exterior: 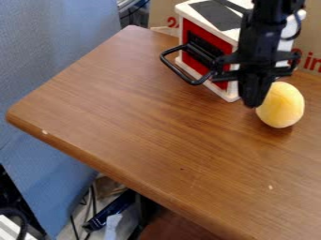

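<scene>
My black gripper [254, 92] points down beside a yellow egg-shaped ball [282, 108] on the wooden table [138, 112], its tip at the ball's upper left, partly in front of the white and red box [215, 30]. Whether the fingers are open or shut, or touch the ball, I cannot tell. A black wire-like handle [179, 69] shows at the box's front left.
The table's left and middle are bare. Its front left edge drops to a floor with cables and clutter. A blue-grey surface [51, 66] is at the left, cardboard [305, 52] behind at the right.
</scene>
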